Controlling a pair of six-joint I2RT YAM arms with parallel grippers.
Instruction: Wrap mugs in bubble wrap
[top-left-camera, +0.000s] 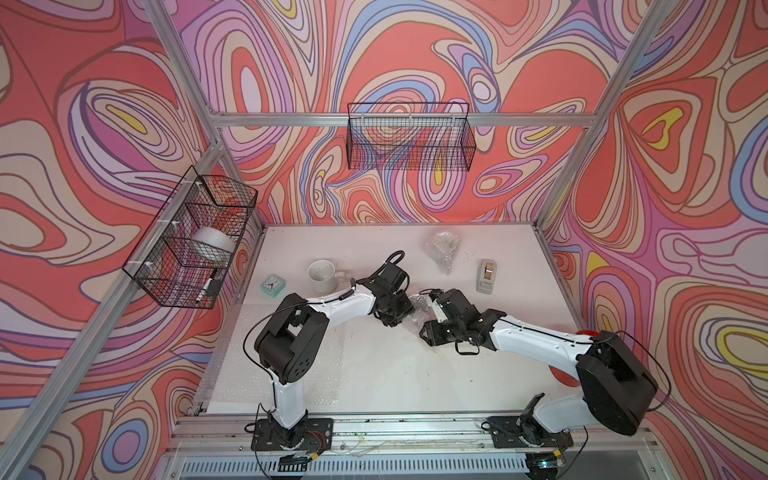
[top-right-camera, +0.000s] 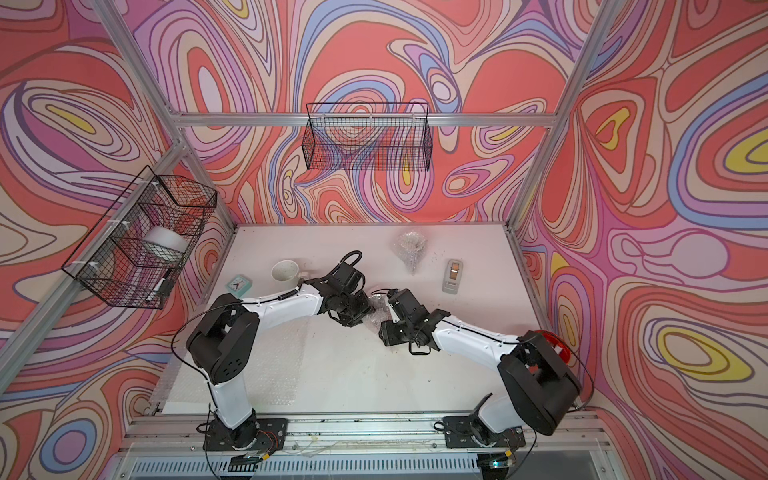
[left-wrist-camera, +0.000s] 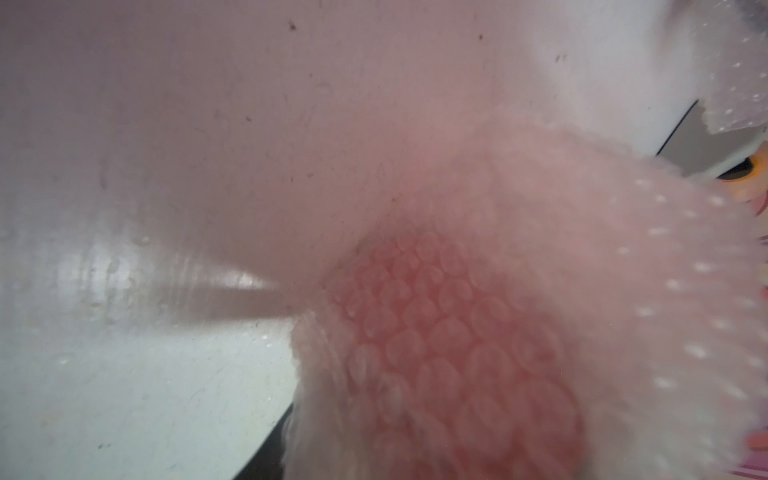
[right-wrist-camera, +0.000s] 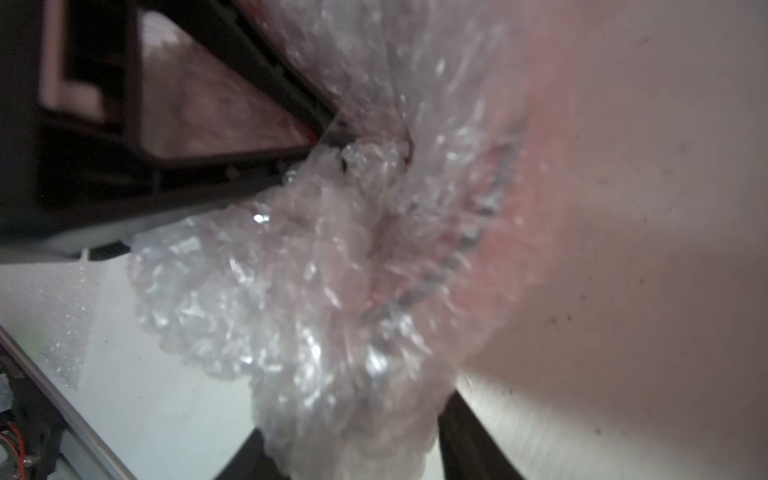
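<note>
A bubble-wrap bundle (top-left-camera: 420, 310) sits between my two grippers over the middle of the table. In the left wrist view, red shows through the bundle's crumpled bubbles (left-wrist-camera: 448, 344); no bare mug surface is visible inside. My left gripper (top-left-camera: 408, 310) is shut on the bundle from the left, its tips mostly hidden by plastic. From the right, my right gripper (top-left-camera: 431, 329) has its fingers (right-wrist-camera: 476, 444) apart, on either side of a narrow tail of wrap (right-wrist-camera: 344, 432). A white mug (top-left-camera: 322, 276) stands unwrapped at the back left, its handle facing right.
Flat bubble wrap (top-left-camera: 280, 376) covers the table's front left. Another crumpled wrap bundle (top-left-camera: 442, 248) lies at the back, near a grey device (top-left-camera: 486, 276). A teal clock (top-left-camera: 273, 285) sits far left; a red bucket at the right edge. Front centre is clear.
</note>
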